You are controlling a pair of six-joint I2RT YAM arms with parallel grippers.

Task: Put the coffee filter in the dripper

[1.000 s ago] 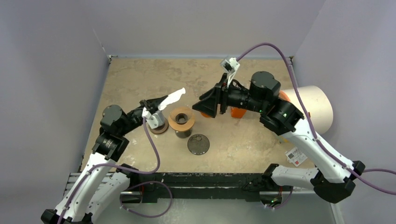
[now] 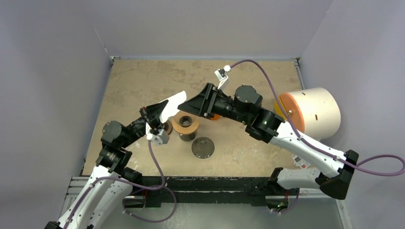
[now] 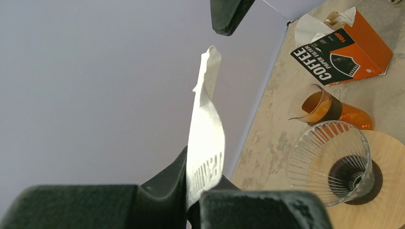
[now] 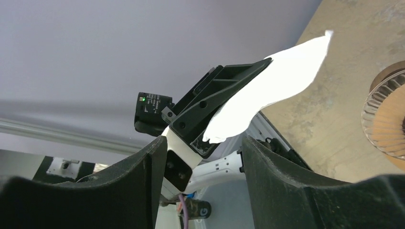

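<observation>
The white paper coffee filter [image 2: 173, 105] is pinched at one edge by my left gripper [image 2: 164, 109], which is shut on it. In the left wrist view the filter [image 3: 206, 138] stands out, folded and nearly edge-on, beyond the dark fingers. My right gripper [image 2: 182, 107] is beside the filter's free end in the top view; in the right wrist view its fingers [image 4: 152, 167] are apart, with the filter [image 4: 282, 76] beyond them. The clear ribbed dripper [image 3: 298, 160] sits upright and empty on a wooden stand [image 3: 389, 191], below the two grippers.
An orange-black coffee filter box [image 3: 353, 52] and a glass of orange-brown colour [image 3: 351, 114] stand beyond the dripper. On the table lie a dark round disc [image 2: 203, 148] and, at right, a large cream cylinder [image 2: 317, 112]. The table's far part is clear.
My right gripper has moved left, up close to the filter. The left gripper has turned, so the filter shows broader from above; it is still held.
</observation>
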